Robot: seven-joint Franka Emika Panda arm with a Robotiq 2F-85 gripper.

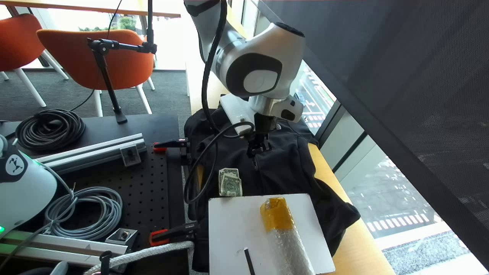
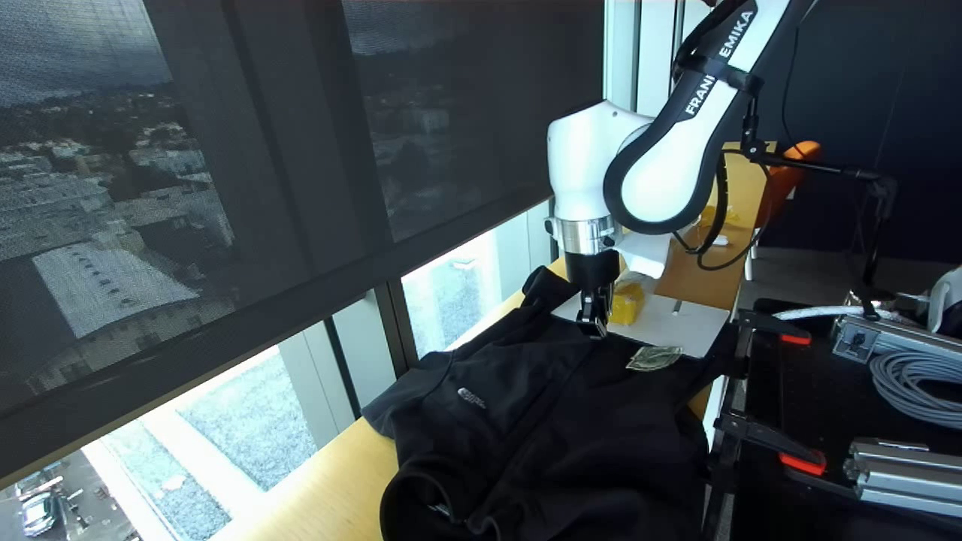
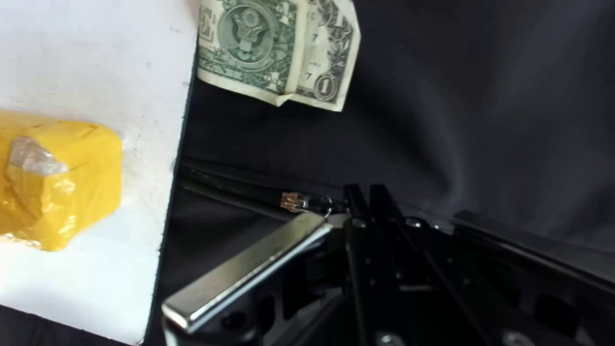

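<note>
A black jacket [image 2: 505,397] lies spread on the wooden table. Its zipper slider [image 3: 294,202], coppery with a small ring, shows just left of my fingertips in the wrist view. My gripper is shut on the zipper pull, the fingers close together with most of the pull hidden at their tips. From the first outside view, the gripper [image 1: 259,146] points down at the middle of the jacket, low over the cloth. The second outside view has the gripper [image 2: 592,324] low above the jacket, near the white board's edge.
A white board [image 1: 229,229] rests over one end of the jacket, bearing a yellow-taped, wrapped bar [image 1: 282,222]. Beside the board lies a folded dollar bill [image 1: 230,182]. Clamps [image 1: 172,144] stand along one side, with windows on the other. A cable hangs looped from the arm.
</note>
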